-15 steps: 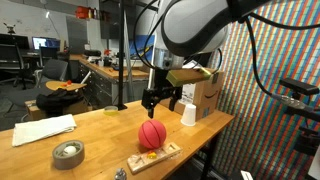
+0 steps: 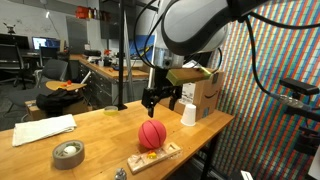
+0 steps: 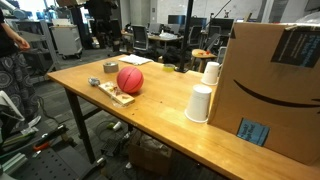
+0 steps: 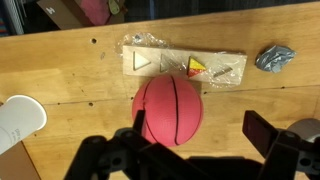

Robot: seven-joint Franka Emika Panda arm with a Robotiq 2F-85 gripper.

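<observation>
My gripper (image 2: 161, 106) hangs above the table, its fingers wide apart with nothing between them. Below it, a red ball (image 2: 152, 134) rests on the wood near the front edge. In the wrist view the ball (image 4: 168, 109) lies under the gripper, showing a dark seam. A pale wooden shape board (image 4: 150, 62) lies close beside the ball, with clear plastic wrap around part of it. On the board sits a yellow piece (image 4: 196, 68) with red on it. Exterior view 2 shows the ball (image 3: 130, 79) behind the board (image 3: 117, 95).
A crumpled silver lump (image 4: 274, 58) lies past one end of the board. A tape roll (image 2: 68, 154) and a white cloth or paper (image 2: 43, 131) are on the left side. White cups (image 3: 199, 103) and a large cardboard box (image 3: 265, 90) stand at the other end. Bare wood lies between.
</observation>
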